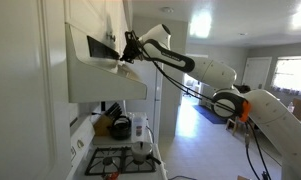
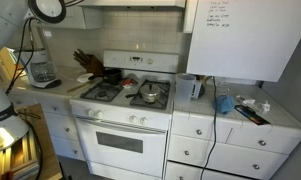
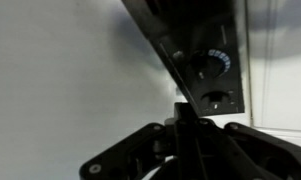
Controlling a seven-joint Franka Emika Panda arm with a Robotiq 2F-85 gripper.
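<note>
A white range hood with a dark front panel sits under the white upper cabinet [image 1: 108,84] in exterior view 1. Its black control panel [image 3: 205,60], with a round dial [image 3: 210,64] and a smaller control below, fills the upper middle of the wrist view. My gripper is shut, with nothing showing between its fingers. The tips overlap the panel's lower edge in the wrist view; whether they touch it I cannot tell. From the side, the gripper [image 1: 124,60] is at the range hood's front. In exterior view 2 the gripper is out of sight.
Below the cabinet is a white stove [image 2: 123,125] with a metal pot [image 2: 149,92] on a burner. A knife block [image 2: 90,64] stands left of it. A pitcher [image 2: 185,87] and small items lie on the right counter. The floor [image 1: 196,150] behind the arm looks clear.
</note>
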